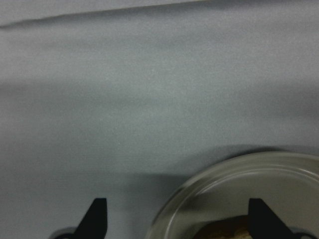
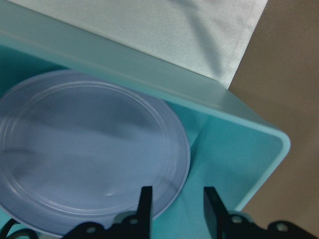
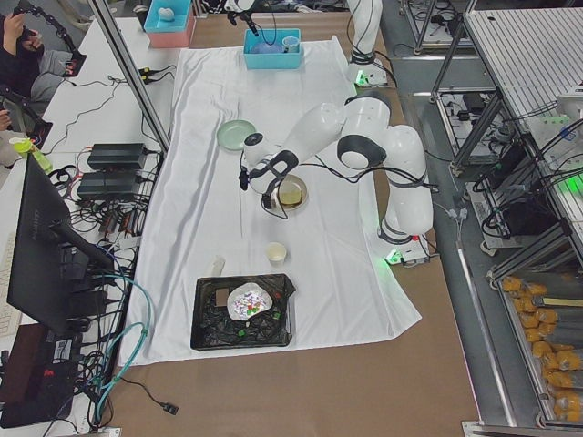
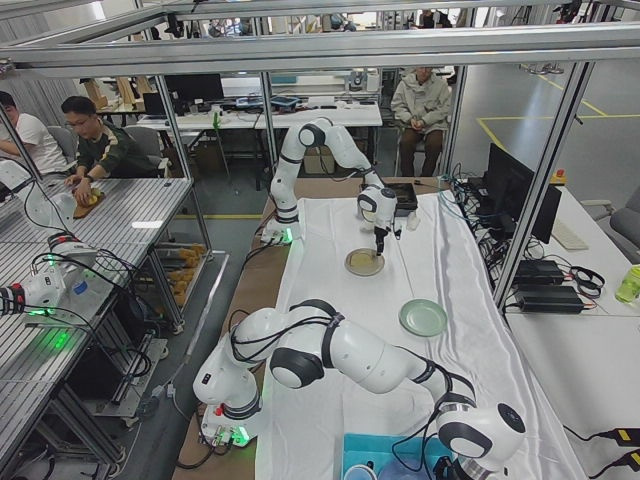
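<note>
A beige plate point(image 3: 301, 202) with bread point(image 3: 289, 191) lies on the white cloth, with my left gripper open just over its edge; the bread is partly visible at the bottom of the left wrist view. A green plate point(image 4: 422, 316) lies farther along the cloth, empty. My right gripper stands open over a blue bin point(image 2: 254, 164), where a translucent bluish round plate point(image 2: 89, 144) lies, with nothing visible between the fingers.
A cup point(image 3: 276, 254) and a black tray point(image 3: 241, 337) holding a bowl of small coloured pieces point(image 3: 249, 300) sit at the near end. A small cup point(image 3: 291, 45) is in the blue bin. The cloth between the plates is clear.
</note>
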